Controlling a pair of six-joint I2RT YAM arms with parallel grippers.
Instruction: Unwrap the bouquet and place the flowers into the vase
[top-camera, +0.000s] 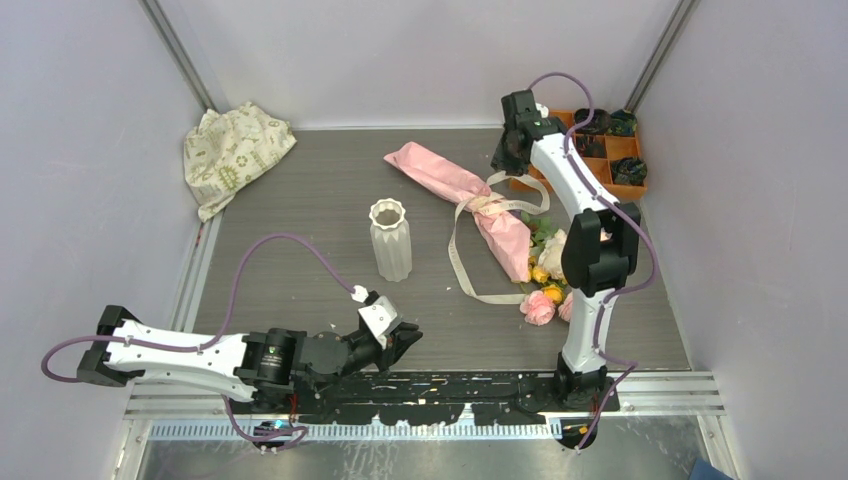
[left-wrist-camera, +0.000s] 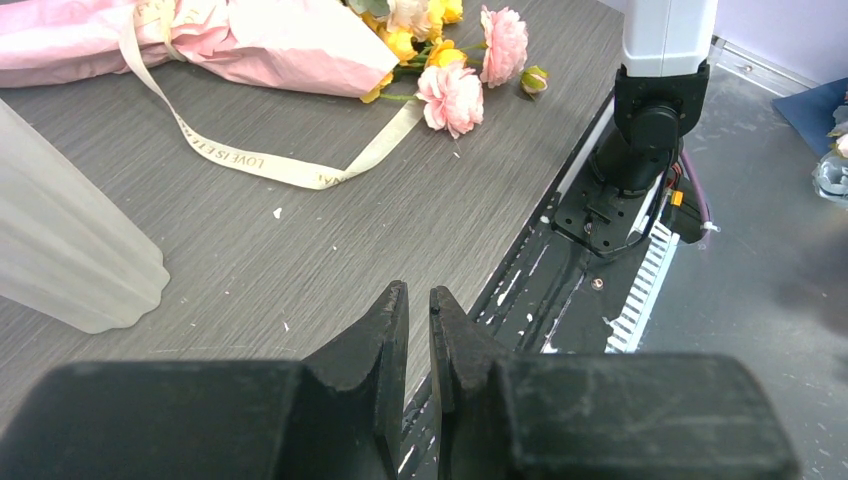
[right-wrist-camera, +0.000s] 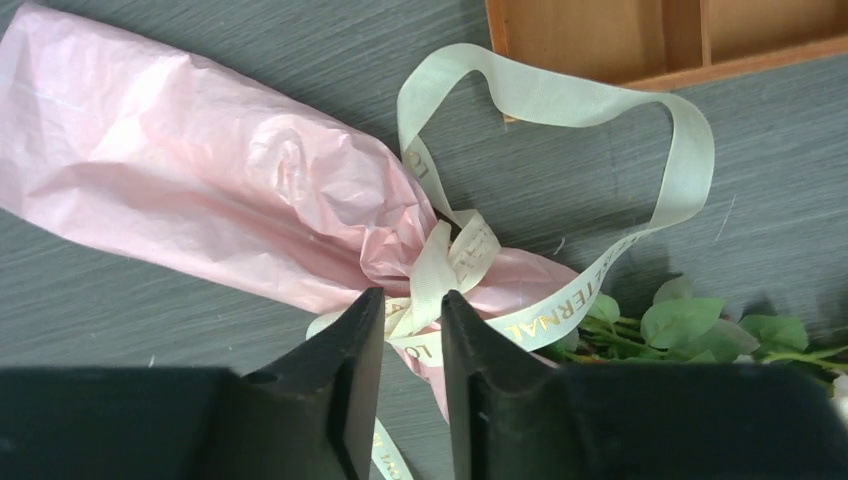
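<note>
A bouquet in pink paper (top-camera: 440, 174) lies on the table, tied with a cream ribbon (top-camera: 463, 262). Pink and yellow flowers (top-camera: 537, 307) stick out at its near right end, partly behind the right arm. The white fluted vase (top-camera: 391, 245) stands upright and empty-looking, left of the bouquet. My right gripper hangs above the ribbon knot (right-wrist-camera: 432, 285), its fingers part open; nothing appears gripped. At the table's front, my left gripper is slightly open, with only bare table between its fingers, below and right of the vase.
An orange compartment box (top-camera: 621, 148) with dark contents stands at the back right, close to the right gripper. A patterned cloth bag (top-camera: 235, 155) leans at the back left. Bare table lies around the vase.
</note>
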